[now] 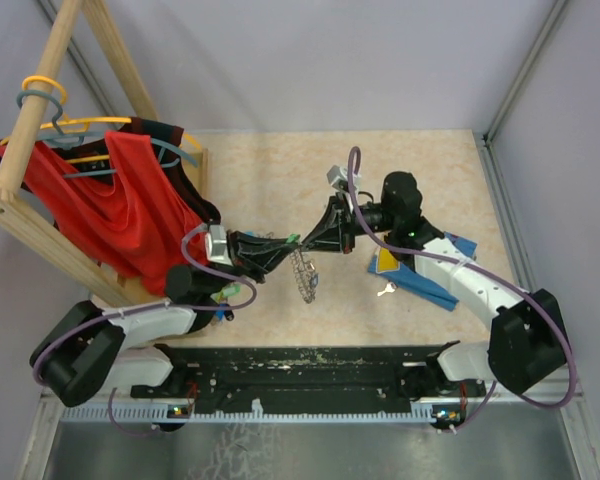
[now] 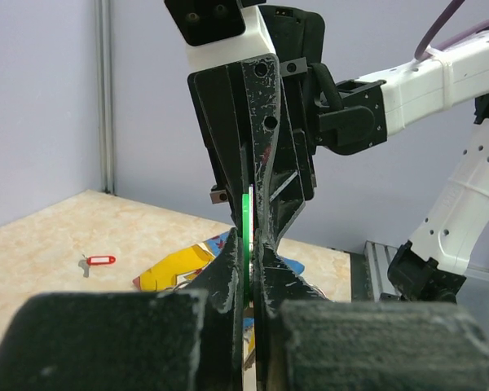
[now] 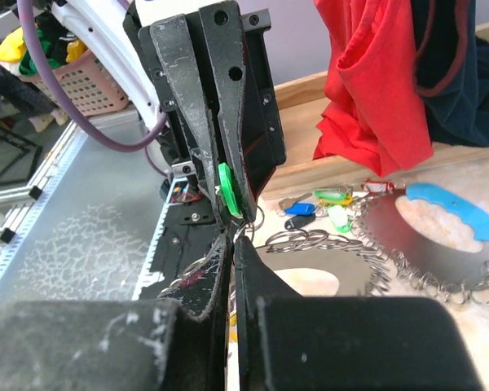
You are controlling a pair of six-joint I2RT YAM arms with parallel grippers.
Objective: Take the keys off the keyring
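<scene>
My two grippers meet tip to tip over the middle of the table, with a cluster of metal rings and chain (image 1: 305, 275) hanging beneath them. A green key tag stands upright at the tips of my left gripper (image 1: 285, 245), which is shut; in the left wrist view a narrow green strip shows at its fingertips. My right gripper (image 1: 315, 243) is shut at the rings just beside the tag; whether it grips a ring is hard to tell. A loose key with a red tag lies on the table to the right.
Coloured key tags (image 3: 300, 208) and metal chainmail pieces (image 3: 460, 281) lie at the left by the wooden rack with hanging clothes (image 1: 130, 200). A blue and yellow folded item (image 1: 425, 285) lies on the right. The table's back is clear.
</scene>
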